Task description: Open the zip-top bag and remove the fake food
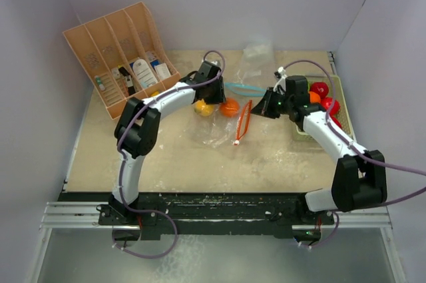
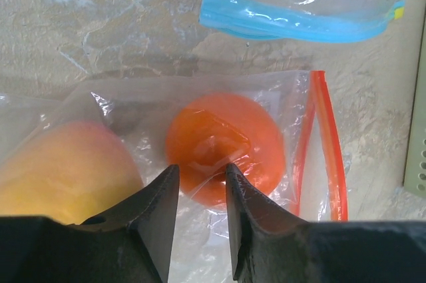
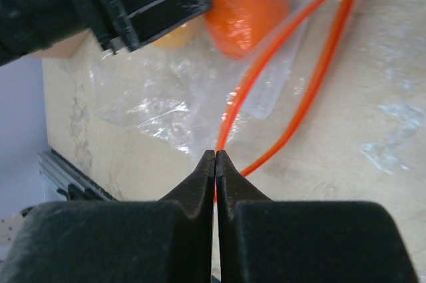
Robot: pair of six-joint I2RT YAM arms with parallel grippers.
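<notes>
The clear zip top bag [image 1: 213,133] with a red seal [image 2: 329,143] lies mid-table, holding an orange fake food [image 2: 223,143] and a yellow-orange one [image 2: 66,173]. My left gripper is over the orange piece, fingers part open, with no food visibly between them. My right gripper is shut, just right of the bag in the top view, its tips by the red seal in the right wrist view.
A second bag with a blue seal [image 2: 293,23] lies behind. A green basket [image 1: 303,133] of fake fruit stands right, a wooden organizer [image 1: 93,43] back left. The front table is clear.
</notes>
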